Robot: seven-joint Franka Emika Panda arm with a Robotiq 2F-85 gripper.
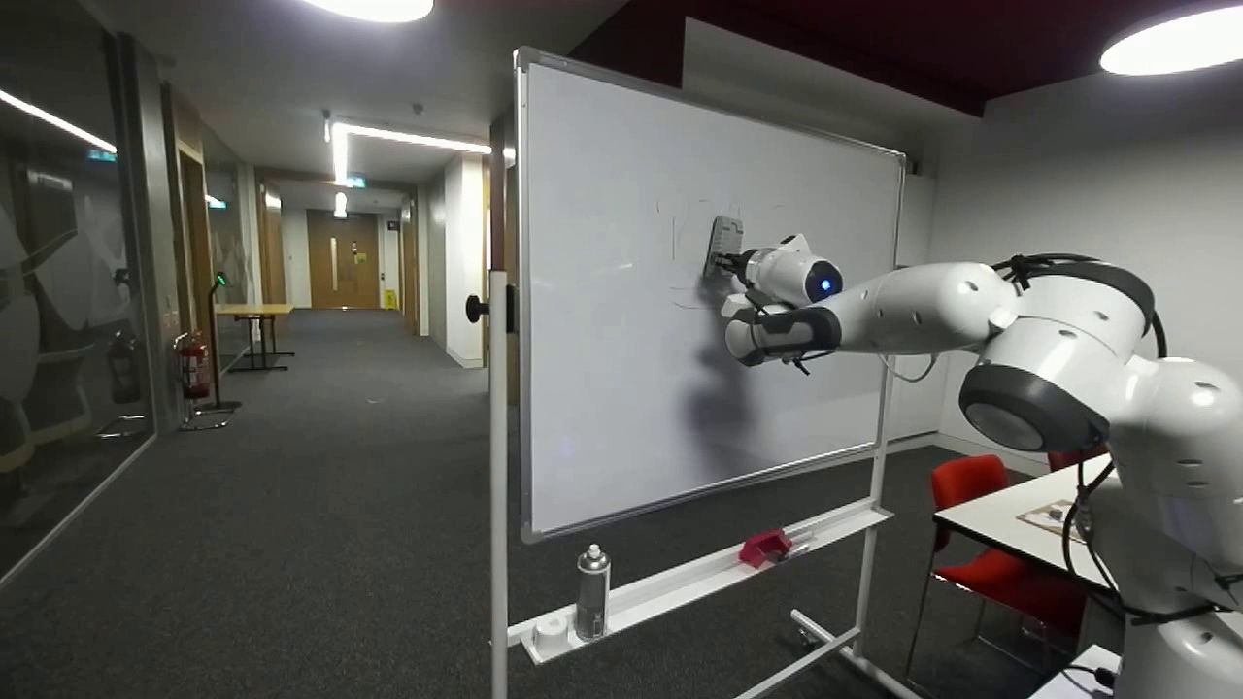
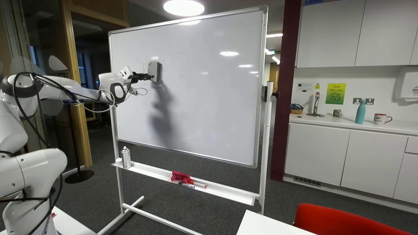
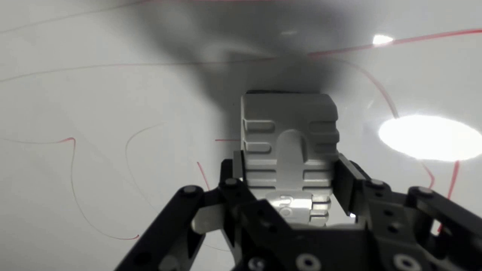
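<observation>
A grey ribbed eraser (image 3: 289, 149) is gripped by its sides in my gripper, which is shut on it. From the right side of exterior view 1, the arm reaches the upper part of the whiteboard (image 1: 618, 384), where the eraser (image 1: 724, 243) lies against or very close to the surface. Exterior view 2 has the same eraser (image 2: 154, 71) upright at the upper left of the board. Thin red marker lines (image 3: 420, 40) run around the eraser in the wrist view, some faded. The board area behind the eraser is hidden.
On the tray (image 2: 223, 194) below the board are a spray can (image 2: 125, 158), a dark red holder (image 2: 180, 177) and a few markers (image 2: 198, 184). A white table (image 1: 1025, 536) and red chairs (image 1: 969, 480) stand to the right. The board surface is partly obstructed by the eraser and gripper.
</observation>
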